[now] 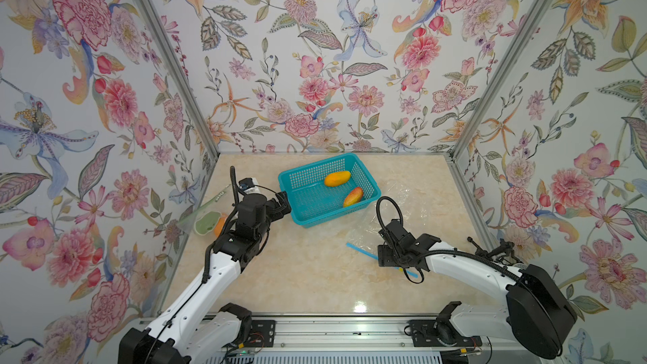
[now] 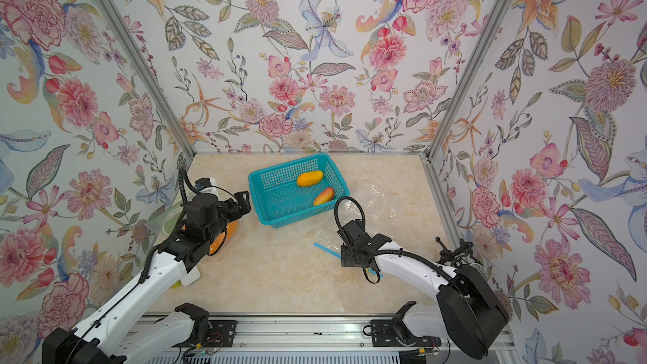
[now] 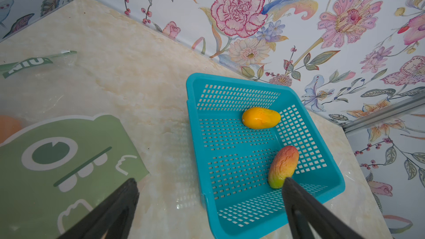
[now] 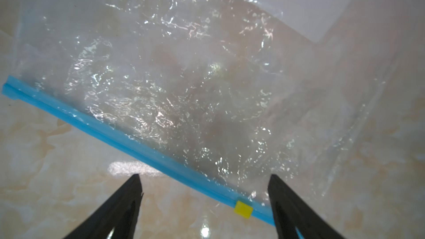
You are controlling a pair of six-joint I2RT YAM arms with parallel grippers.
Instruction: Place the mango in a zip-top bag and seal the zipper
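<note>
A red-and-yellow mango lies in the front right part of the blue basket, close to its side wall. The clear zip top bag is spread flat on the table, its blue zipper strip along the near edge. A yellow slider sits near the strip's right end. Over that strip, my right gripper is open, with nothing gripped. My left gripper is also open and empty, just left of the basket.
Behind the mango, a yellow fruit shares the basket. A green printed bag lies at the table's left side, partly behind the left arm in the top views. The front middle of the table is bare.
</note>
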